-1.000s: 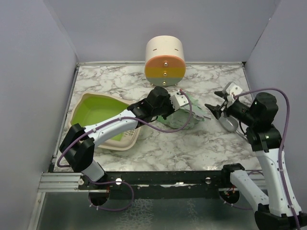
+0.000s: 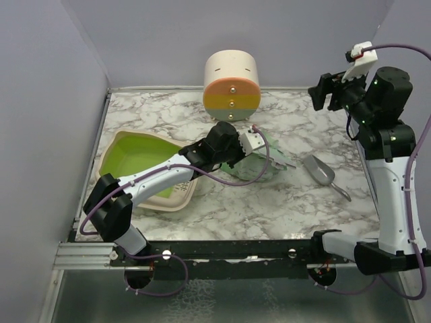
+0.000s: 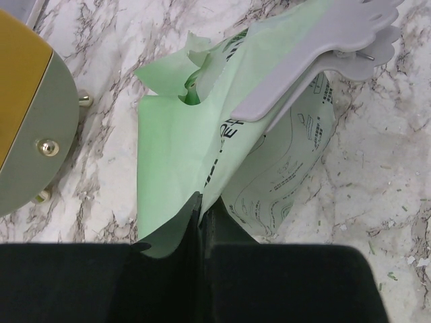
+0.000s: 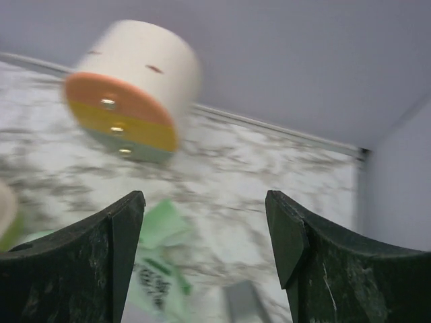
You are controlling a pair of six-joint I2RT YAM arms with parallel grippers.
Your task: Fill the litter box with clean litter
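A green litter bag [image 2: 269, 168] lies on the marble table, with a grey plastic clip [image 3: 283, 74] on its top. My left gripper is shut on the bag's edge, seen from close in the left wrist view. The litter box [image 2: 128, 158], cream with a green inside, is at the left, partly behind the left arm. A metal scoop [image 2: 320, 169] lies right of the bag. My right gripper is open and raised at the upper right of the top view, with nothing between its fingers.
A cream cylindrical cabinet [image 2: 230, 70] with coloured drawers stands at the back. The table's back right [image 2: 303, 114] and front centre [image 2: 242, 215] are clear. Grey walls bound the sides and back.
My right arm has moved up and back from above the scoop, leaving the scoop uncovered in the top view. The left arm and the bag look unchanged.
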